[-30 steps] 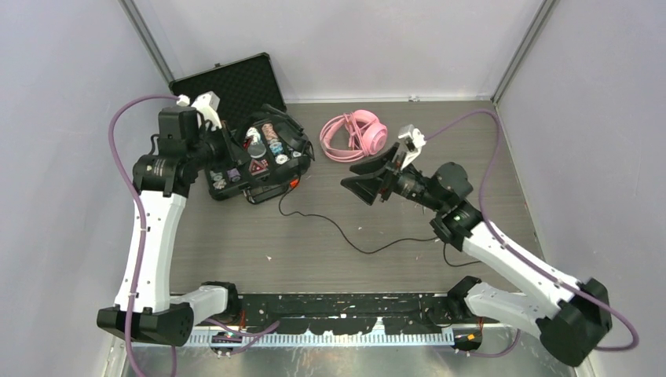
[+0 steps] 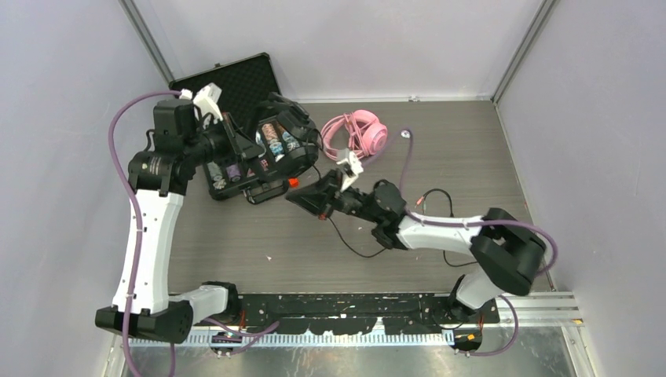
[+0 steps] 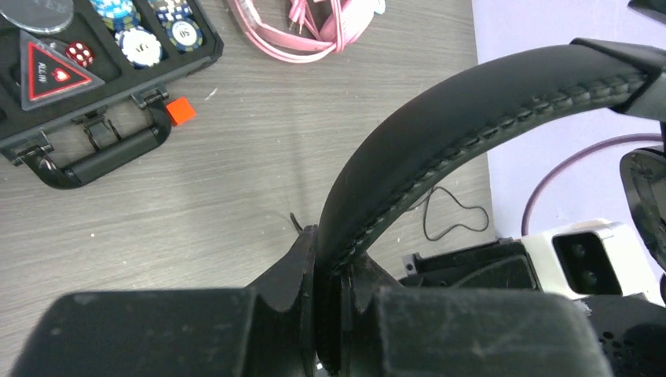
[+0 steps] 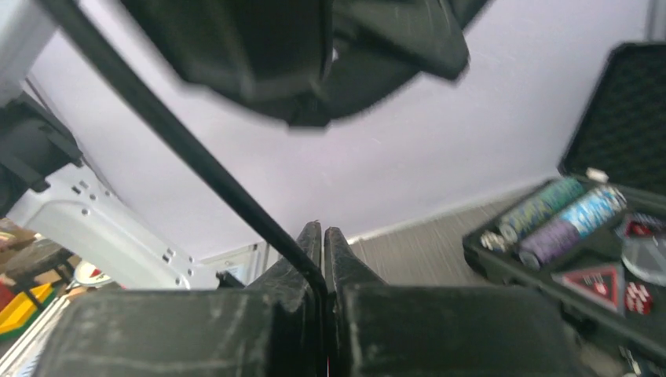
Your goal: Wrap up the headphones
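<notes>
Black over-ear headphones (image 2: 298,161) hang above the poker case, lifted off the table. My left gripper is shut on their padded headband (image 3: 408,161), which arches up to the right in the left wrist view. The thin black cable (image 4: 208,161) runs down from the headphones into my right gripper, whose fingers are shut on it. Past the right gripper (image 2: 308,204), the loose cable (image 2: 351,247) curves across the table and under the right arm to its plug end.
The open poker case (image 2: 226,182) with chips and dice lies beneath the headphones, its handle (image 3: 118,153) toward the front beside an orange block (image 3: 181,111). Pink headphones (image 2: 369,133) with coiled cable sit at the back. The right rear table is mostly clear.
My right arm has swung left to the cable near the black headphones, and its gripper has gone from open to shut on it. The headphones have shifted slightly with the left gripper.
</notes>
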